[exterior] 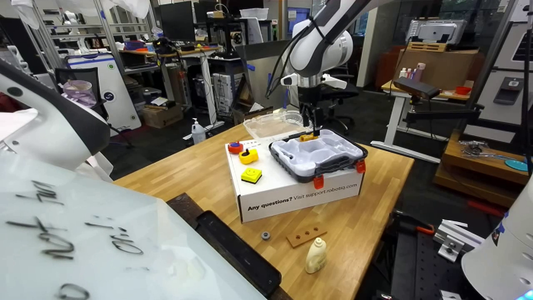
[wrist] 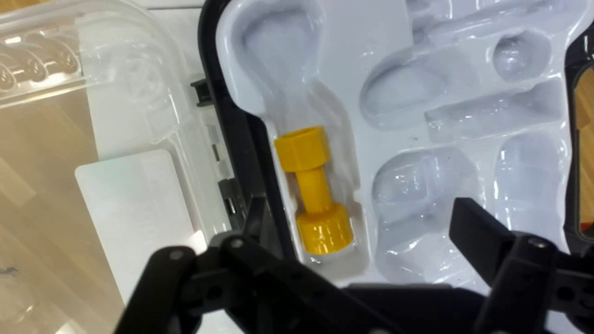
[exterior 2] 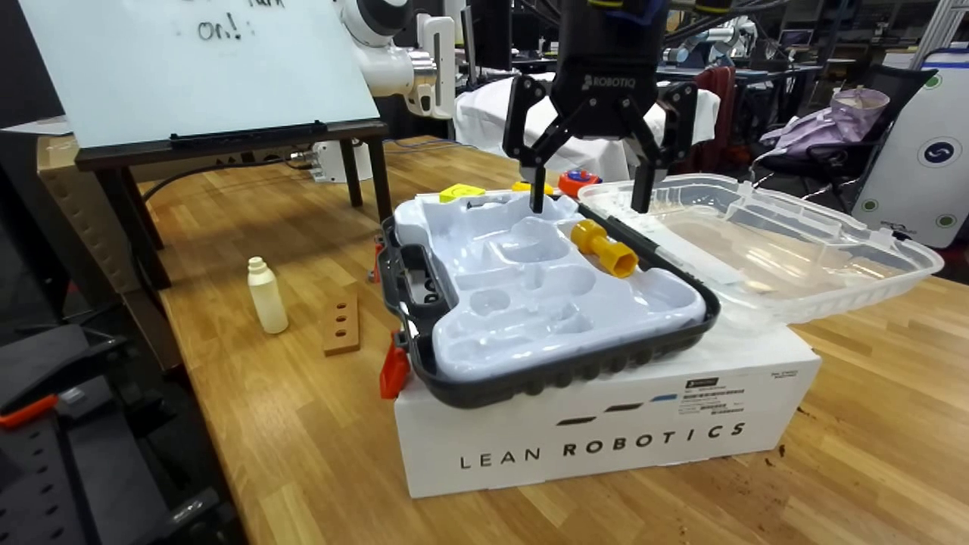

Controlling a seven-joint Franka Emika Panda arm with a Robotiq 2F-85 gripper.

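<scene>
A yellow-orange dumbbell-shaped piece (wrist: 315,189) lies in a long recess of the grey moulded tray (wrist: 364,142), close to the hinge side of the black case. My open gripper (exterior 2: 590,201) hangs over the tray, fingers pointing down, nothing between them. In the wrist view one fingertip (wrist: 480,234) is right of the piece, and the other is left of it, over the case's black rim. In exterior view 2 the piece (exterior 2: 604,248) lies below and nearer the camera than the fingers. Exterior view 1 shows only part of the piece (exterior: 308,137), beside the gripper.
The case rests on a white box (exterior: 300,202), its clear lid (exterior 2: 754,236) folded open. Beside it on the box sit a yellow smiley block (exterior: 251,175), a yellow item (exterior: 248,156) and a red item (exterior: 235,147). A cream bottle (exterior: 315,256) and holed wooden strip (exterior: 307,235) stand apart on the table.
</scene>
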